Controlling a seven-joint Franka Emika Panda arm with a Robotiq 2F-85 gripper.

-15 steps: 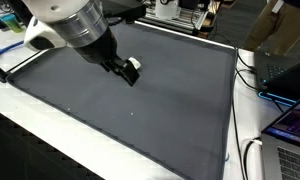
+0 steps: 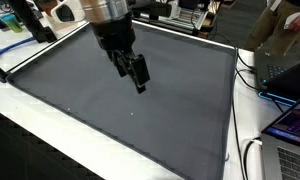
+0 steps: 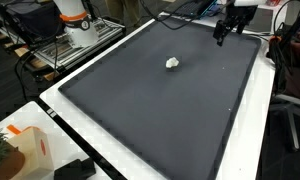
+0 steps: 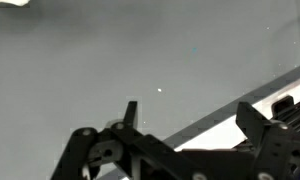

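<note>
My gripper (image 2: 132, 80) hangs over the dark grey table mat in exterior view 1, its fingers parted. In the wrist view the two fingers (image 4: 127, 116) stand wide apart with the mat's edge and a strip of white table between them. A small white object (image 3: 172, 62) lies on the mat in exterior view 2, well away from the gripper at the upper right. Only a sliver of a white thing (image 4: 10, 2) shows at the wrist view's top left corner. Exterior view 1 does not show the white object; the arm appears to cover its place.
The grey mat (image 3: 140, 105) is largely bare, with a raised border. A laptop (image 2: 287, 160) and cables stand beyond its right side in exterior view 1. A potted cactus (image 3: 2, 155) sits at the lower left of exterior view 2.
The arm and gripper have moved to the right in exterior view 1. The white object, visible beside the gripper a second ago, is now out of sight there.
</note>
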